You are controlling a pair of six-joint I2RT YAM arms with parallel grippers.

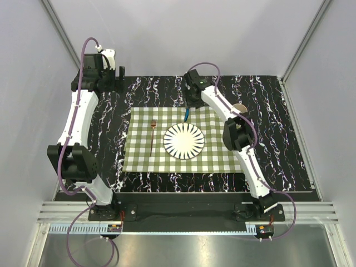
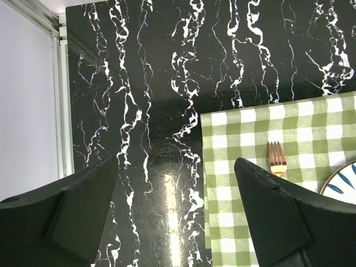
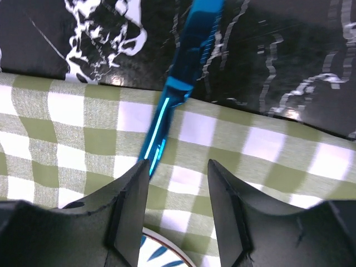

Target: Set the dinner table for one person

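Note:
A blue knife (image 1: 186, 114) lies across the far edge of the green checked placemat (image 1: 222, 161), partly hidden from above by my right gripper (image 1: 191, 100). In the right wrist view the knife (image 3: 181, 84) runs from the dark table onto the cloth, ahead of the open fingers (image 3: 131, 208), with nothing gripped. The striped plate (image 1: 184, 141) rests mid-mat. Left of it lies a copper fork (image 1: 152, 136), its tines toward the far side. My left gripper (image 1: 120, 79) hangs open and empty over the far left of the table.
A round tan object (image 1: 240, 108) stands right of the placemat's far corner, partly behind the right arm. Bare marble-patterned table (image 1: 278, 133) extends on the right, and another free strip (image 1: 108, 130) runs along the left.

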